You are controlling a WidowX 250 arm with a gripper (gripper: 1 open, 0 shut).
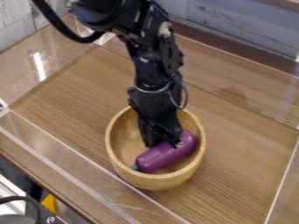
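A yellow-tan bowl [122, 161] sits on the wooden table in the middle of the camera view, with a purple eggplant toy [162, 156] lying slanted in its right half. My black gripper [160, 138] reaches down into the bowl from above, its tips just beside the upper part of the eggplant. The fingertips are partly hidden, and I cannot see clearly whether anything is between them.
Bare wooden table [246, 149] lies to the right and to the upper left of the bowl. A pale wall runs along the back. Dark cables show at the lower left.
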